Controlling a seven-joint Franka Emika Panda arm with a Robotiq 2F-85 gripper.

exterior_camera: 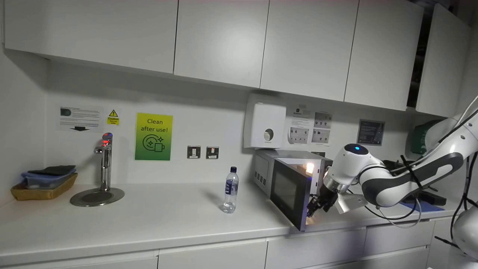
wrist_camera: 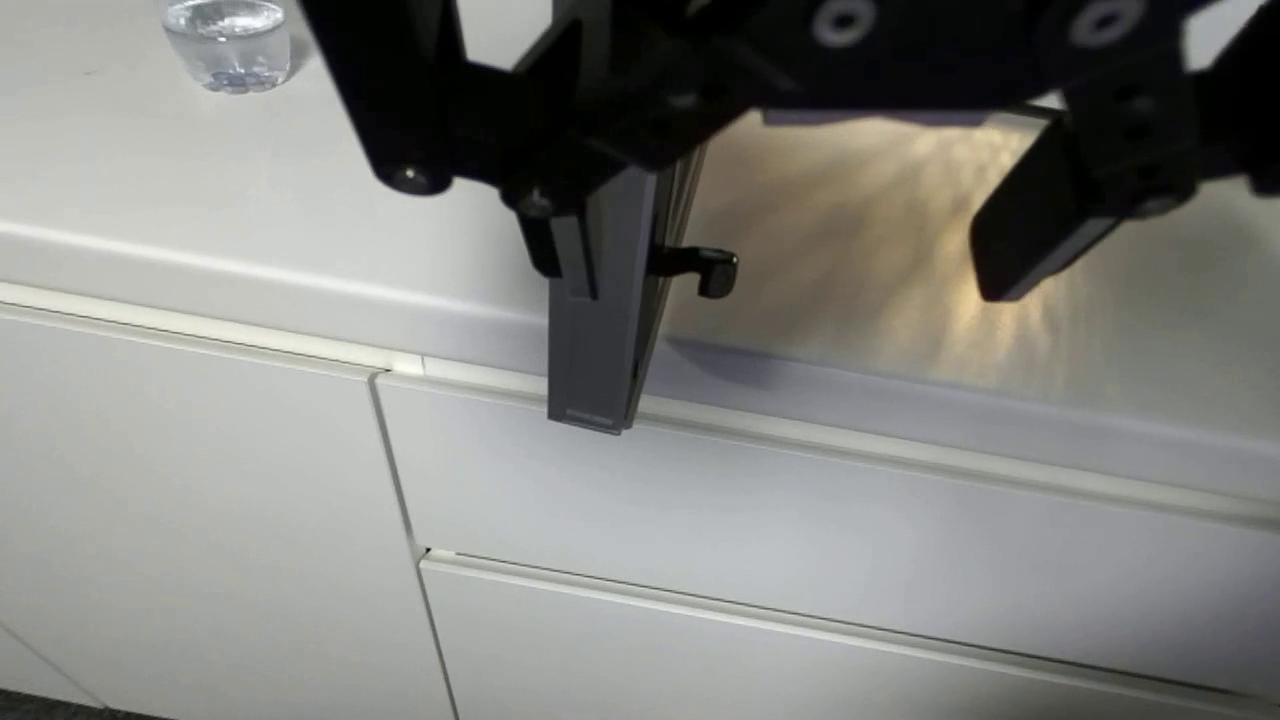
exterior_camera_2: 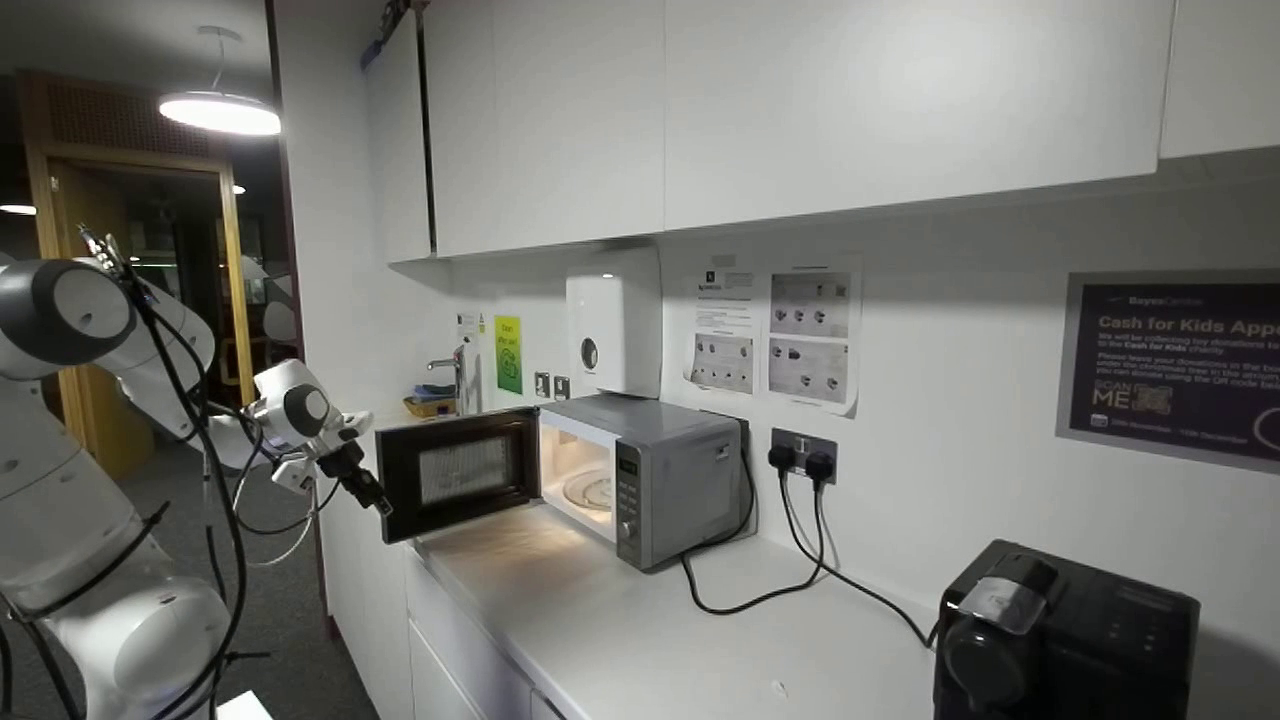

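The grey microwave [exterior_camera_2: 708,480] stands on the counter with its door [exterior_camera_2: 462,466] swung wide and its inside lit. In the wrist view, the edge of the door [wrist_camera: 596,360] and its black latch hook [wrist_camera: 715,276] show below my gripper. My gripper is open, its two fingers far apart. One finger [wrist_camera: 576,252] overlaps the door edge in that view; whether they touch I cannot tell. The other finger [wrist_camera: 1041,228] is over the lit counter on the opening's side. In exterior view 1, my gripper appears close by the door's free edge.
A clear water bottle [exterior_camera: 230,192] stands upright on the counter, left of the door. The counter [exterior_camera: 165,210] is bare between it and the tap [exterior_camera: 105,166]. A black coffee machine [exterior_camera_2: 1068,636] and power cables [exterior_camera_2: 768,596] are on the microwave's other side.
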